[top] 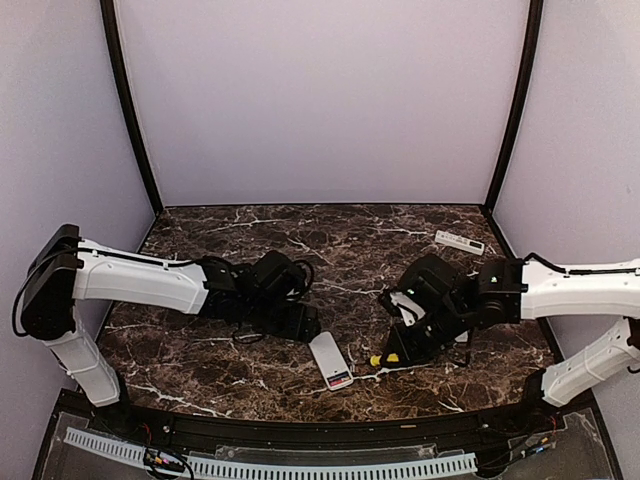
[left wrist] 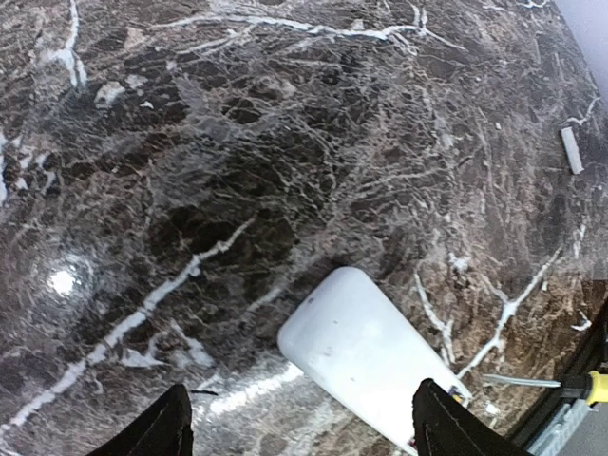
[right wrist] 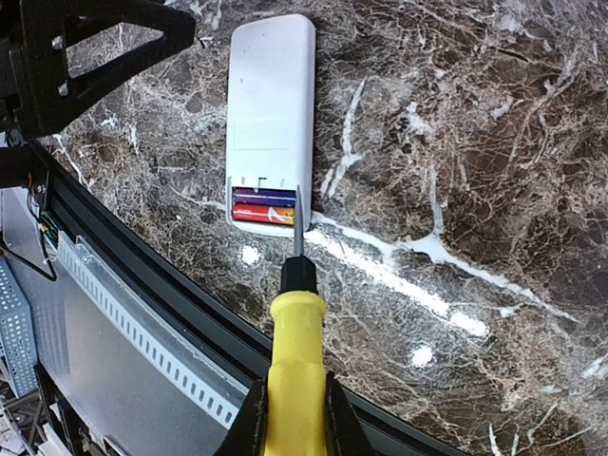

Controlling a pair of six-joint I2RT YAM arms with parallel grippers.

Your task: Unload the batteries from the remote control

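Observation:
The white remote control (top: 328, 358) lies back side up on the dark marble table, its open battery compartment toward the front edge. A purple battery (right wrist: 263, 197) and a red-orange battery (right wrist: 261, 214) sit side by side in that compartment. My right gripper is shut on the yellow handle of a screwdriver (right wrist: 297, 328), whose thin metal tip overlaps the right edge of the compartment; whether it touches cannot be told. My left gripper stands open near the remote's far end, nothing gripped between its fingers.
A white bar-shaped object (top: 460, 242) lies at the back right. Beside the right arm, a small white piece (top: 462, 336) is partly hidden. A dark rail and a perforated white strip (top: 330, 468) run along the front edge. The table's back middle is clear.

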